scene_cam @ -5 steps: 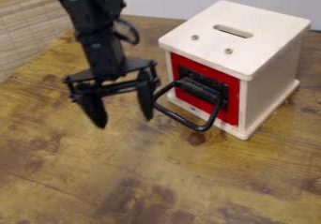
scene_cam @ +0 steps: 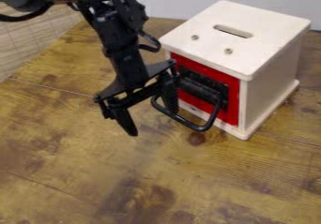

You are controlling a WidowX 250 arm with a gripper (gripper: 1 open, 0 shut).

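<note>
A white boxy appliance (scene_cam: 269, 73) with a red front (scene_cam: 231, 116) and a black looped handle (scene_cam: 198, 125) on that front stands at the right. My black gripper (scene_cam: 146, 107) hangs just left of the handle, open, with its right finger near the loop; whether they touch I cannot tell.
Bare wooden table (scene_cam: 88, 171) fills the front and left. A woven mat (scene_cam: 28, 50) lies at the upper left. A white wall is behind the appliance.
Over the last second my gripper has turned and moved right, its right finger shifting to the handle's loop. The appliance and handle look unmoved.
</note>
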